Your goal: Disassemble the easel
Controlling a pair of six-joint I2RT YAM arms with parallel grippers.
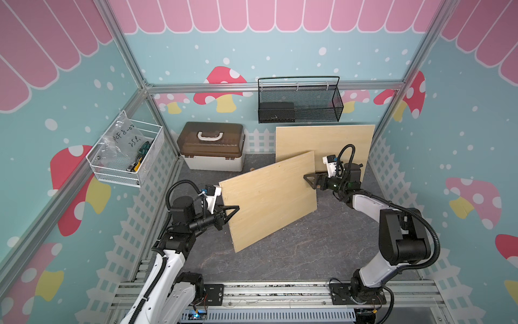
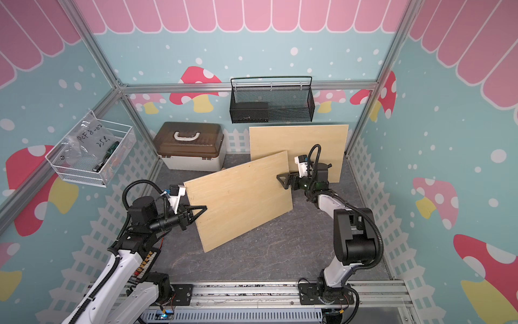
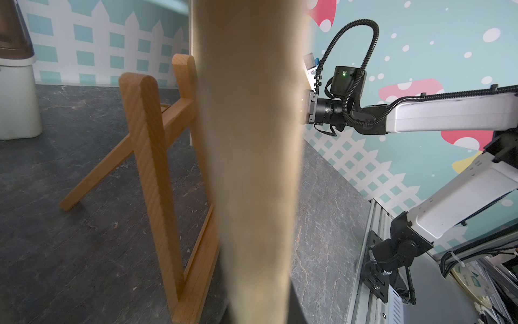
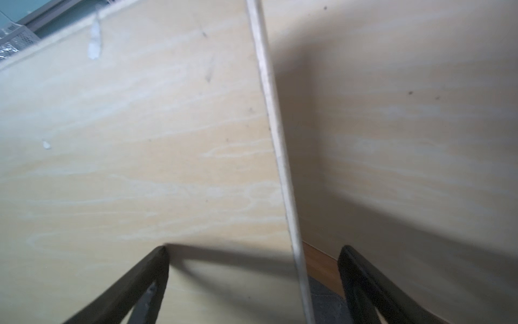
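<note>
A plywood board point(image 1: 269, 199) stands tilted across the middle. My left gripper point(image 1: 229, 211) is shut at its left end; in the left wrist view the board's blurred edge point(image 3: 248, 162) hides the fingers. My right gripper is open at the board's right edge, the edge between its fingers, not clamped. A second board point(image 1: 323, 141) stands upright behind. Behind the front board, wooden easel pieces point(image 3: 153, 183) show in the left wrist view.
A toolbox point(image 1: 210, 145) sits at the back left, a black wire basket point(image 1: 302, 108) hangs on the back wall and a white basket point(image 1: 124, 172) on the left wall. The floor in front of the boards is clear.
</note>
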